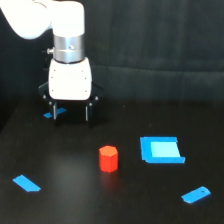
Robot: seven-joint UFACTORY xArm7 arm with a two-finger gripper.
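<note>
A red block (pixel 108 159) with flat, angled sides stands on the dark tabletop near the middle of the view. Up and to the left of it hangs my gripper (pixel 71 114), under the white arm, well apart from the block. Its two thin fingers are spread wide and nothing shows between them, so it is open. To the right of the block lies a light square outlined in blue tape (pixel 162 150).
Short strips of blue tape mark the table: a left strip (pixel 26 184), a right strip (pixel 195 195), and another behind the gripper. Bare black table (pixel 100 200) surrounds the block. A dark curtain (pixel 150 50) hangs behind.
</note>
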